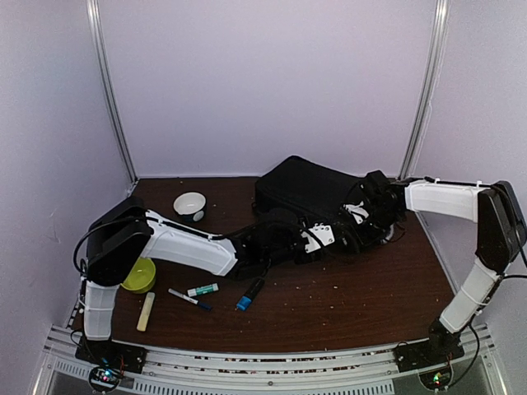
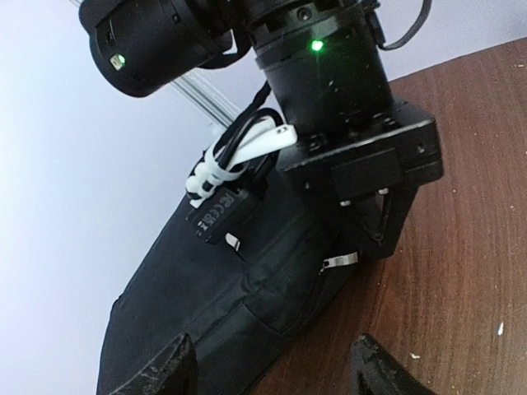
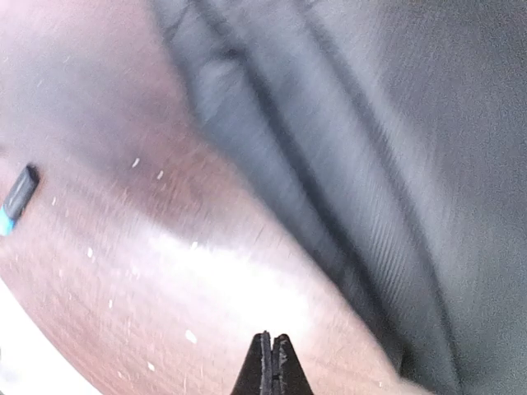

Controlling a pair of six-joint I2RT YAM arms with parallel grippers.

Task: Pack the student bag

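Observation:
A black fabric bag [image 1: 296, 185] lies at the back right of the table, its dark side filling much of the right wrist view [image 3: 445, 164]. In the left wrist view its zip pulls show below the other arm. My left gripper stands open at the bag's front side, its fingers apart at the lower edge of that view. My right gripper is shut, nothing visible between its fingers, above the table beside the bag's edge. A blue-capped dark item [image 1: 249, 295], a glue stick [image 1: 202, 290], a pen [image 1: 188, 298] and a pale stick [image 1: 145, 311] lie at the front left.
A white-rimmed bowl [image 1: 189, 206] sits at the back left, and a yellow-green bowl [image 1: 138, 276] at the left. The table's front right is clear. Both arms are close together at the bag.

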